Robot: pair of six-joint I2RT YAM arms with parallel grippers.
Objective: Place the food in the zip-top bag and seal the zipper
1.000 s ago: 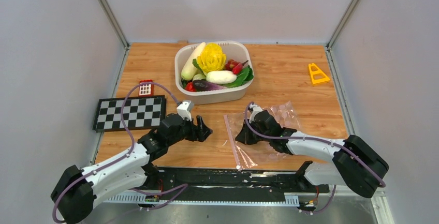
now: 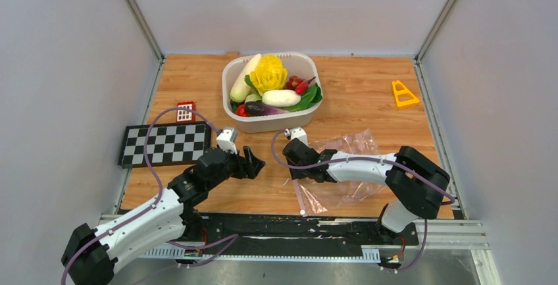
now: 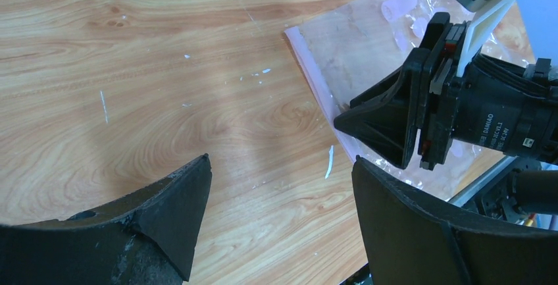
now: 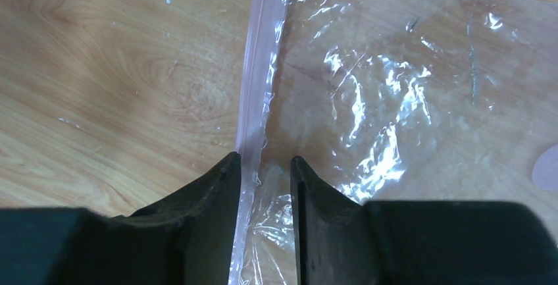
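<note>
A clear zip bag [image 2: 349,193] lies flat and empty on the wooden table, its lilac zipper strip [image 4: 260,68] along the left edge. My right gripper hovers low at that zipper, its fingertips part open on either side of the strip's inner edge; whether it touches cannot be told. My left gripper [image 2: 253,161] stands open left of the bag, nothing between its fingers. A pale basket [image 2: 270,124] behind holds the food: yellow lettuce [image 2: 268,72], white radish, long squash, eggplant, red peppers and greens.
A checkered board [image 2: 164,145] and a small red keypad [image 2: 185,112] lie at the left. A yellow triangle [image 2: 404,95] lies at the back right. Bare table surrounds the basket and lies between board and bag.
My right gripper has moved left and somewhat up in the top view, toward the zipper edge. My left gripper has shifted slightly left.
</note>
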